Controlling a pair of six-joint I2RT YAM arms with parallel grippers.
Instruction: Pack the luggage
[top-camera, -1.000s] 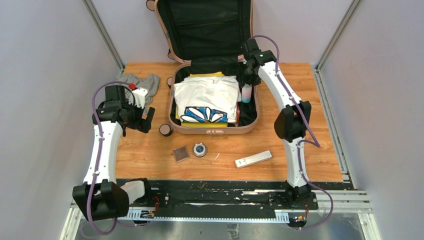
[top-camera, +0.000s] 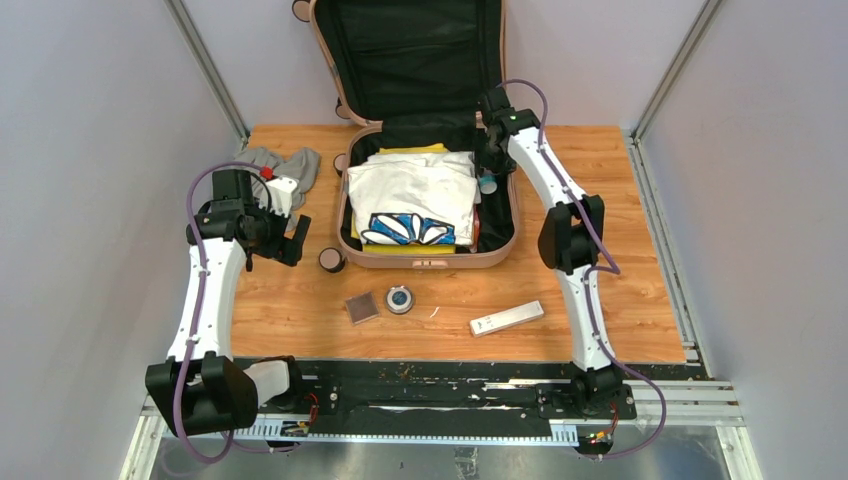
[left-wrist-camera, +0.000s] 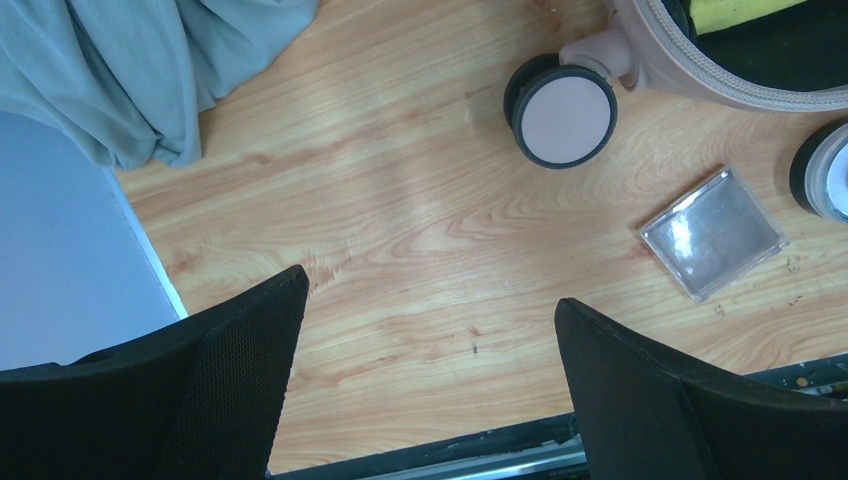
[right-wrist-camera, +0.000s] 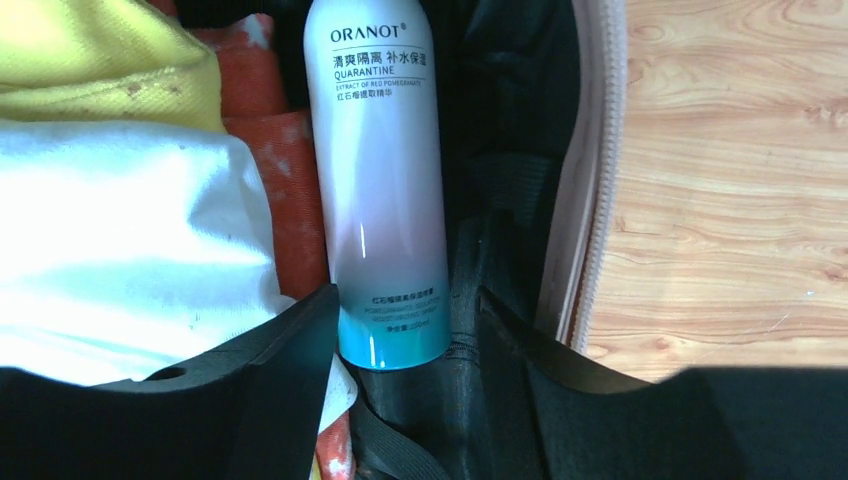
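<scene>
An open suitcase (top-camera: 515, 228) holds folded white and yellow clothes (top-camera: 412, 185). Along its right inner side lies a spray bottle (right-wrist-camera: 385, 190), white fading to teal, beside red fabric; in the top view the bottle (top-camera: 488, 185) is partly covered by my right gripper. That gripper is partly open at the bottle's teal base. Its left finger overlaps the bottle's edge in view, and a dark gap shows on the right. My left gripper stands wide open and empty over bare wood. In front of the suitcase are a round jar (top-camera: 399, 299) and a clear-lidded square case (left-wrist-camera: 715, 235).
A white elongated box (top-camera: 507, 318) lies front right. Grey cloth (top-camera: 285, 165) is bunched at the back left. A suitcase wheel (left-wrist-camera: 565, 118) juts out near the left gripper. Bare table lies to the right of the suitcase.
A second ago more of the bottle showed below my right fingers in the top view; now less of it does. The left arm has barely moved.
</scene>
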